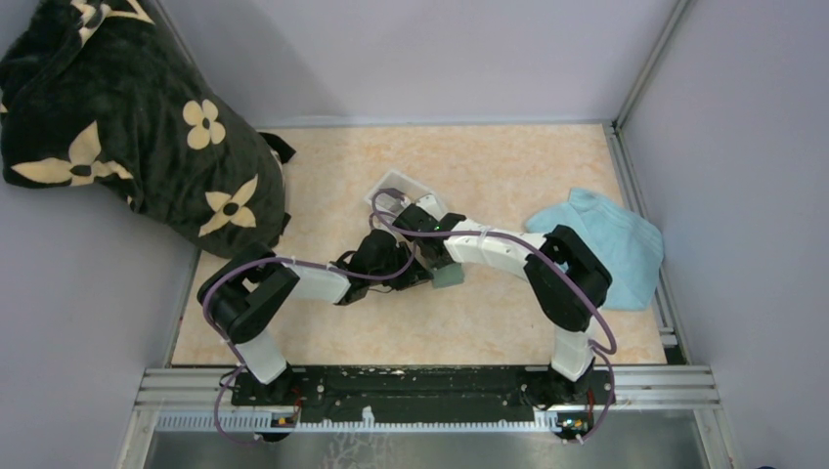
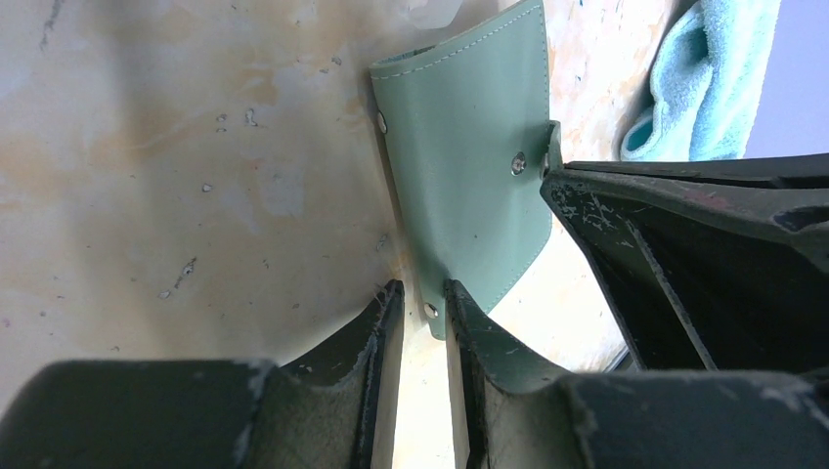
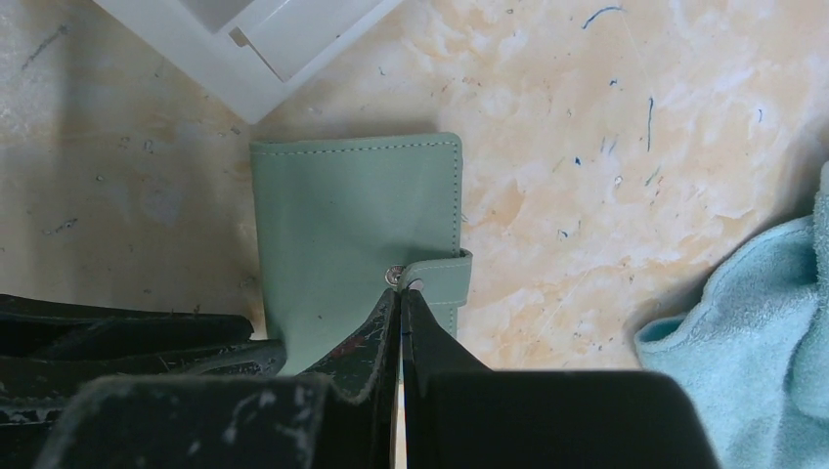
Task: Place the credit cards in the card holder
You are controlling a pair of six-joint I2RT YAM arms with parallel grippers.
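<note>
A sage-green card holder (image 1: 448, 277) lies on the table, its snap strap (image 3: 440, 283) unfastened. My right gripper is shut at the strap's snap, the edge of the strap at its fingertips; whether any is pinched cannot be told. In the left wrist view the holder (image 2: 459, 166) has my left gripper at its near corner, fingers open a narrow way, nothing seen held between them. The right gripper's dark housing covers the right of that view. No cards can be made out clearly.
A white plastic tray (image 1: 381, 186) stands just behind the holder (image 3: 352, 195). A blue towel (image 1: 606, 244) lies to the right, a dark patterned cushion (image 1: 147, 147) at the back left. The front of the table is clear.
</note>
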